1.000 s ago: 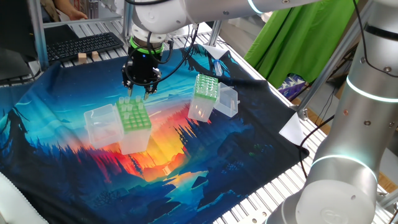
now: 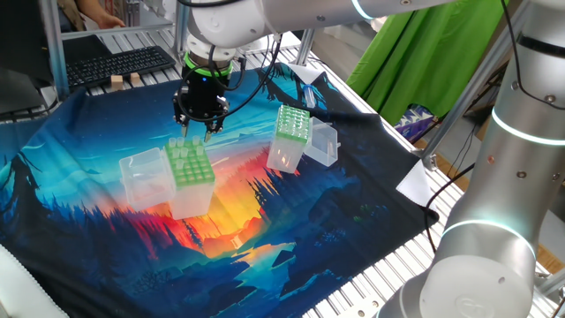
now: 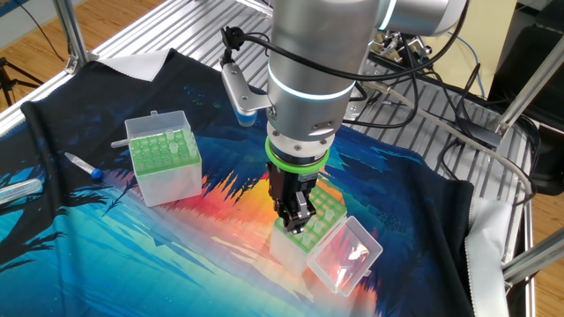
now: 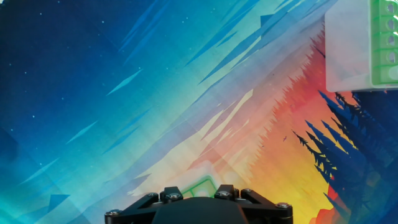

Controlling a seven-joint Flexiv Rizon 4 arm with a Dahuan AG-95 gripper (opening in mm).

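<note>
Two clear boxes with green perforated racks stand on the cloth. The left box (image 2: 189, 190) has several pale pieces standing in its rack, and its clear lid (image 2: 146, 177) hangs open to the left. The other box (image 2: 287, 150) is farther right, also with an open lid (image 2: 321, 141). My gripper (image 2: 197, 136) points down from above, by the far edge of the left box's rack. Its two fingers are apart, and nothing shows held. In the wrist view, a corner of a green rack (image 4: 201, 185) appears between the fingertips, partly hidden; the other box (image 4: 354, 50) is at upper right.
A blue-capped pen (image 3: 85, 166) lies on the cloth near the second box. A keyboard (image 2: 121, 65) and small wooden blocks (image 2: 116, 82) are beyond the cloth's edge. The cloth (image 2: 291, 265) is bare in front of both boxes.
</note>
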